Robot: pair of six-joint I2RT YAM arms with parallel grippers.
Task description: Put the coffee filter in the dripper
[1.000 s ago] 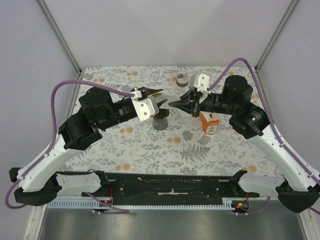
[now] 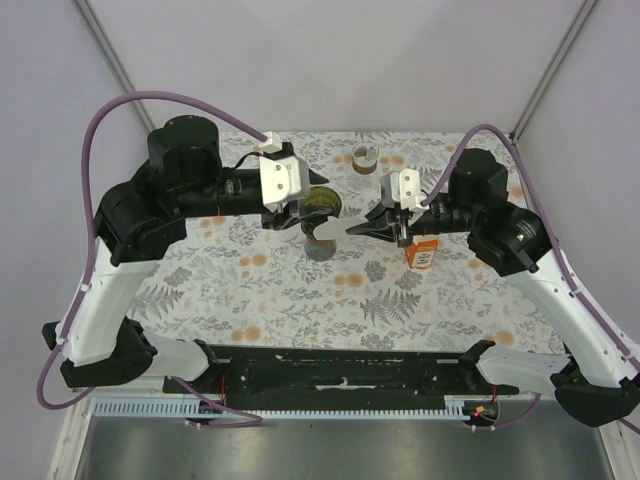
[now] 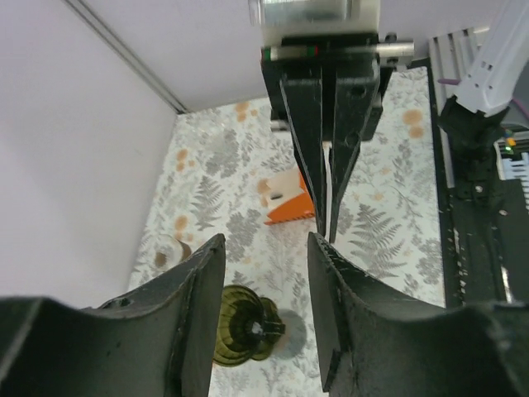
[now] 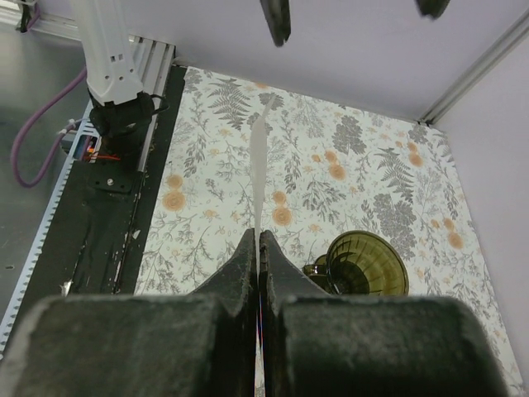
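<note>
My right gripper (image 2: 385, 222) is shut on a thin white coffee filter (image 2: 338, 226), which points toward the middle; in the right wrist view the filter (image 4: 258, 165) stands edge-on from between the fingertips. My left gripper (image 2: 315, 208) is open above and left of the dripper, its fingers empty in the left wrist view. The olive, translucent dripper is below the grippers, partly hidden from the top view by the left gripper; the left wrist view shows it (image 3: 235, 327) below the open fingers.
An orange-and-white box (image 2: 421, 254) lies right of the dripper. A clear cup (image 2: 365, 160) stands at the back. Pale walls bound the floral surface on the back and sides; its front left and middle are clear.
My left gripper has drawn back from the filter and turned slightly. The right gripper, holding the filter, has moved a little down and to the right in the top view.
</note>
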